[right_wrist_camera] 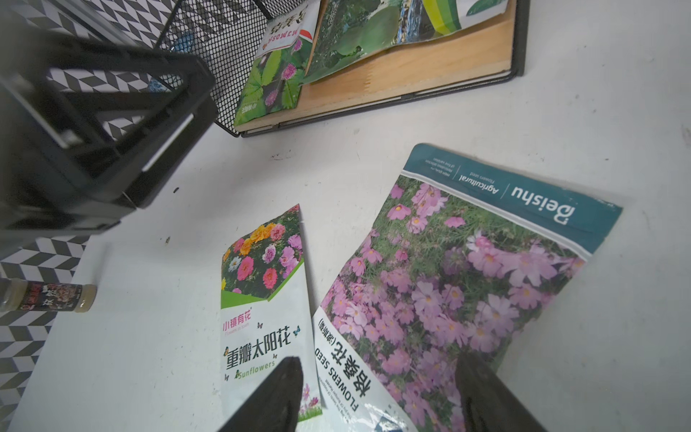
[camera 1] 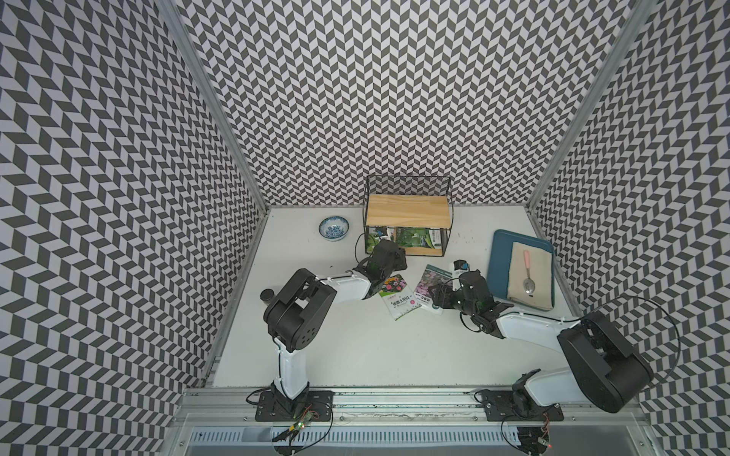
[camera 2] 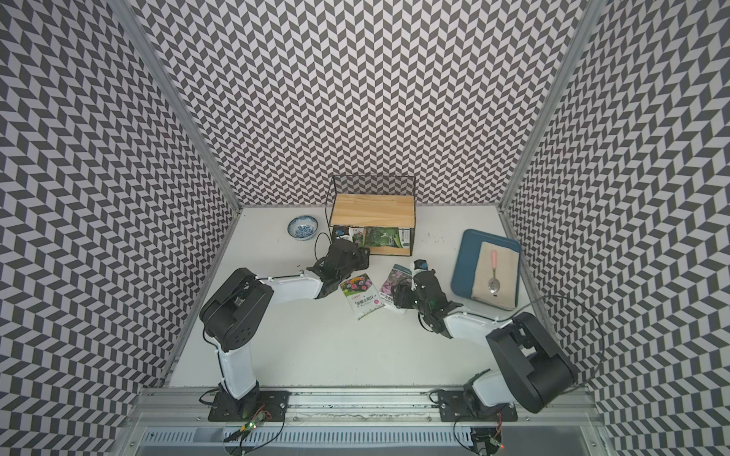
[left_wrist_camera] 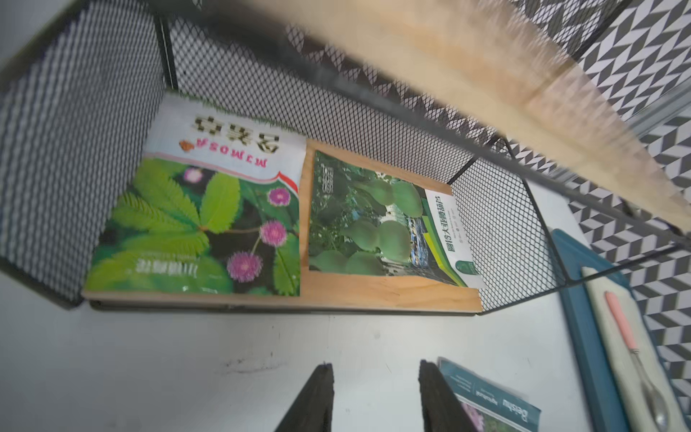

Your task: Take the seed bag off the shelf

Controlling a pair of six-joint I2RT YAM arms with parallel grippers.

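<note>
Two seed bags lie on the shelf's lower board: a pink-flower bag [left_wrist_camera: 208,208] on the left and a green gourd bag [left_wrist_camera: 381,223] on the right. My left gripper is in front of the shelf [left_wrist_camera: 392,291], part open, nothing between its fingers. On the table in the right wrist view lie a sunflower seed bag [right_wrist_camera: 266,309] and, overlapping its edge, a purple-flower seed bag [right_wrist_camera: 446,280]. Over the lower end of these bags, my right gripper stands open. Whether its fingertips touch them cannot be told.
The shelf has a wooden top board [camera 1: 408,210] and a black mesh frame. A blue bowl [camera 1: 333,228] stands left of it. At the right lies a blue tray [camera 1: 499,266] with a cloth and a spoon [camera 1: 528,273]. The front table is clear.
</note>
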